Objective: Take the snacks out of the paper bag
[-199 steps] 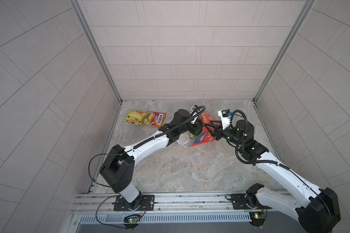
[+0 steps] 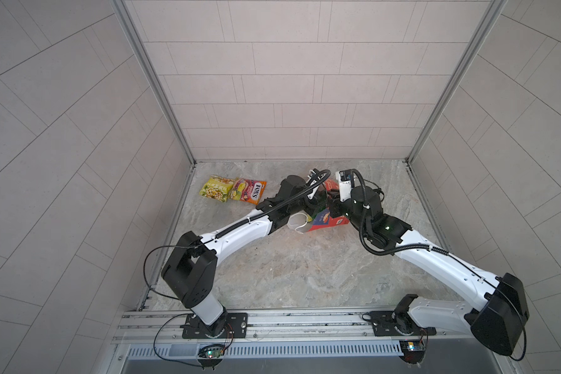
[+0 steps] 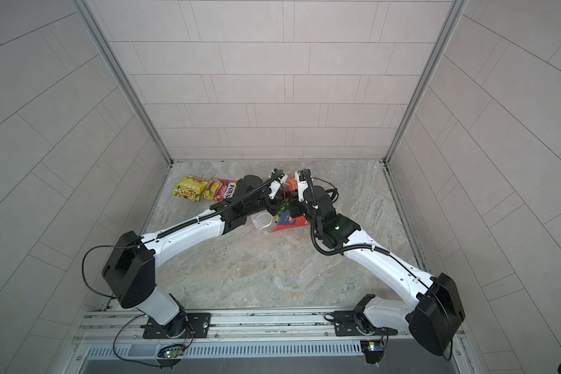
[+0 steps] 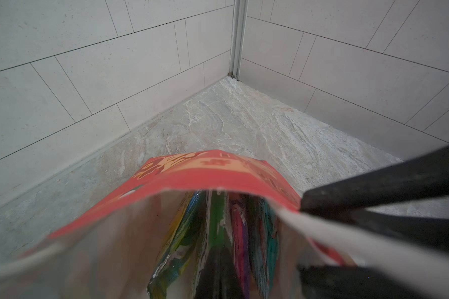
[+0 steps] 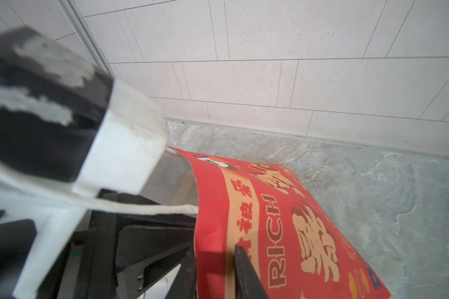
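A red paper bag [image 5: 304, 239] with a white handle lies in the middle of the table, mostly hidden under both arms. Its mouth gapes toward my left gripper, whose dark fingertips are inside, shut, among upright snack packets [image 4: 242, 234] in green, yellow, pink and teal. At the bag's red side, my right gripper has its fingers either side of the paper; whether they grip it is unclear. Its black fingers also show at the right of the left wrist view.
A yellow snack packet [image 2: 217, 188] and a red packet [image 2: 248, 191] lie at the back left of the table. The front of the table is clear. Walls bound the back and sides.
My right arm has moved left and up to the bag, close against my left gripper. The left arm has barely moved.
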